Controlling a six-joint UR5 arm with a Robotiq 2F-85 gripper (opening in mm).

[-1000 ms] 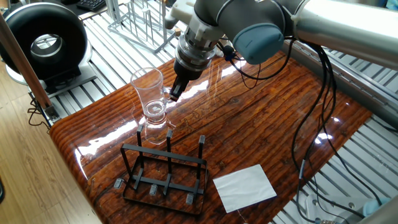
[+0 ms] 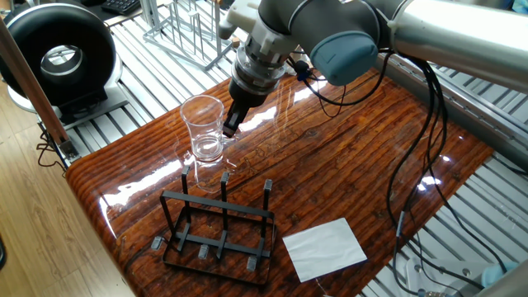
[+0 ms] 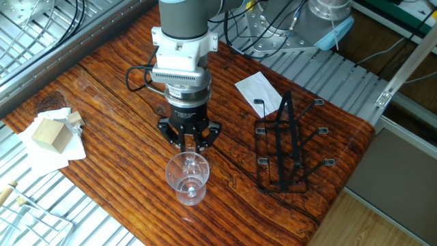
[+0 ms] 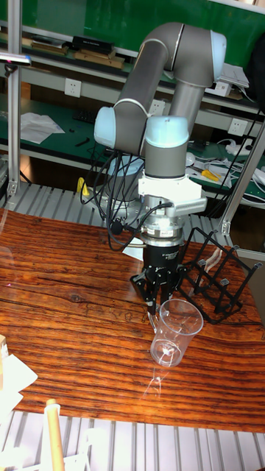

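Observation:
A clear mug [image 2: 205, 132] stands on the glossy wooden table, its handle side turned to my gripper [image 2: 230, 132]. In exterior view 2 the mug [image 3: 188, 179] lies just below the gripper [image 3: 190, 146], whose fingers are slightly apart on either side of the handle. The gripper has opened and let go of that handle. From the front, the mug [image 4: 176, 333] shows beside the gripper [image 4: 157, 308], its base at the tabletop. A black wire rack [image 2: 219, 223] with upright posts stands apart from the mug.
A white sheet [image 2: 325, 249] lies flat near the rack. At another table edge sit a wooden block [image 3: 52, 135] and a smaller wooden piece [image 3: 74, 119] on white paper. Black cables hang from the arm. Bare tabletop surrounds the mug.
Compared with one second ago, the mug's rim has shifted slightly right and down towards my gripper, and its tilt has changed.

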